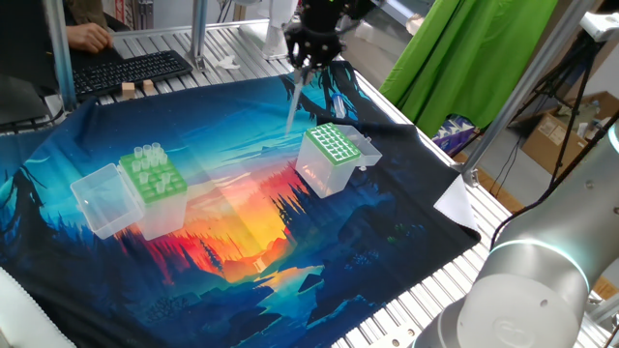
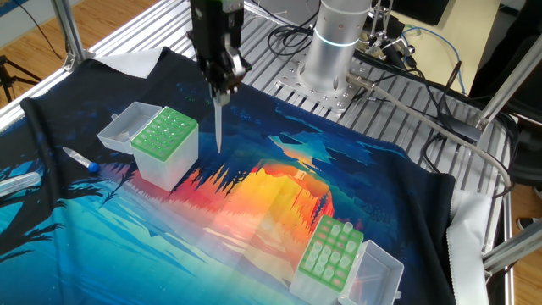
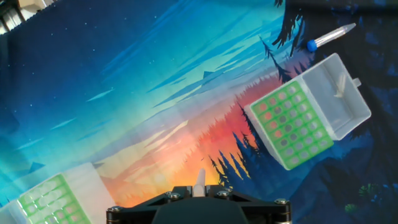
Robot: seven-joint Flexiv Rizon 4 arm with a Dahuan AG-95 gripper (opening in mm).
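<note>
My gripper is shut on a clear, tapered pipette tip, which hangs point-down above the cloth. In exterior view 1 this tip is left of and beyond a tip box whose green rack shows a grid of holes. A second tip box has several clear tips standing up from its green rack. The wrist view has the grid-patterned rack at the right and part of the other rack at lower left. Both hinged lids are folded back.
A capped tube with a blue cap lies beyond the right-hand box. The printed cloth has wrinkles and covers most of the slatted table. Between the boxes the cloth is clear. A keyboard and a person's hand are at the far left.
</note>
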